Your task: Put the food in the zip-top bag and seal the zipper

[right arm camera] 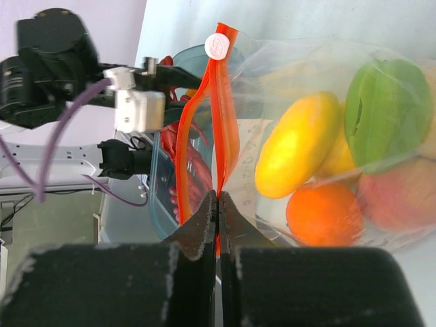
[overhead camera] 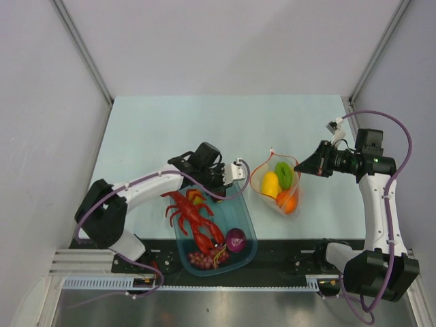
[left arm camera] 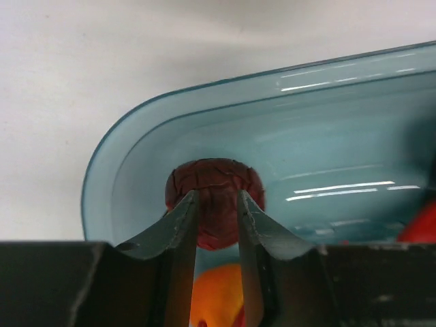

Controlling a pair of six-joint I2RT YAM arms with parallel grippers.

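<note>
The zip bag (overhead camera: 279,187) stands open right of the bin, holding a yellow mango (right arm camera: 296,143), a green pepper (right arm camera: 385,112), an orange (right arm camera: 324,214) and a peach. My right gripper is shut at the bag's orange zipper edge. My left gripper is over the top end of the blue bin (overhead camera: 228,266), directly at a dark red wrinkled food item (left arm camera: 211,170); its fingers look slightly apart, and whether they grip it is unclear. An orange-yellow item (left arm camera: 214,296) lies beside that.
In the bin also lie a red lobster (overhead camera: 194,216), an onion (overhead camera: 236,238) and red grapes (overhead camera: 201,260). The table is clear at the back and right of the bag.
</note>
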